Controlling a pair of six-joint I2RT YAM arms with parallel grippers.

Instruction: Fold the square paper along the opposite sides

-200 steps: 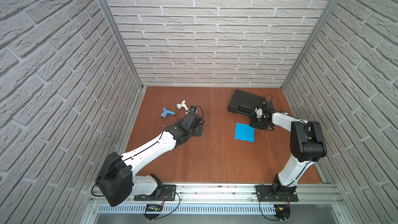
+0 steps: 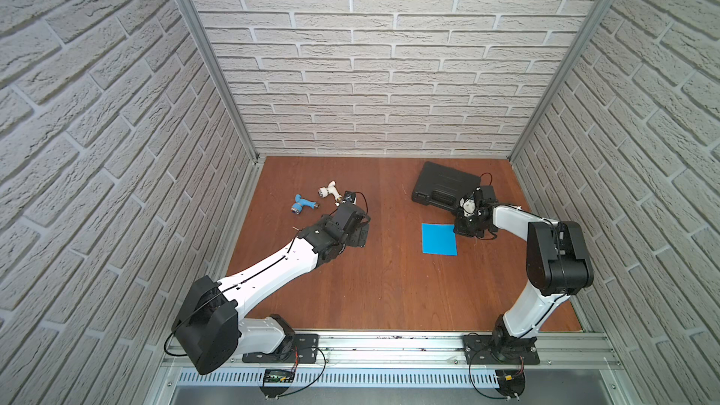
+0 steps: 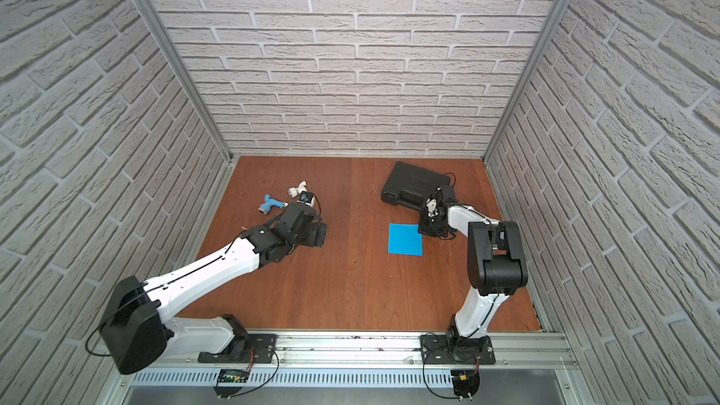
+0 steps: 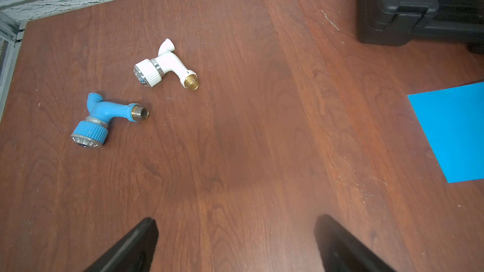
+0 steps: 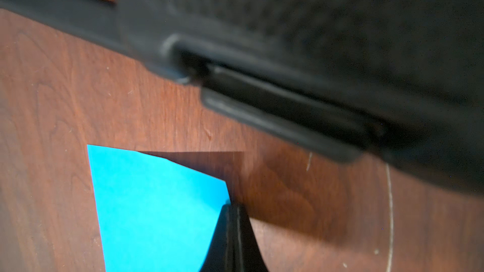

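A blue square paper (image 2: 438, 239) lies flat on the table, right of centre, seen also in the left wrist view. My right gripper is shut, its tips at the paper's upper right edge; in the right wrist view that edge looks slightly raised over a shadow. Whether paper is between the fingers cannot be told. My left gripper hangs open over the left side of the table, away from the paper, with nothing between its fingers.
A black case (image 3: 414, 183) lies behind the paper, close to the right gripper. A white valve (image 4: 166, 63) and a blue valve (image 4: 106, 113) lie at the back left. The table's centre and front are clear.
The paper has shifted slightly left and turned a little. The right gripper has moved slightly down in the top left view. The left arm is still.
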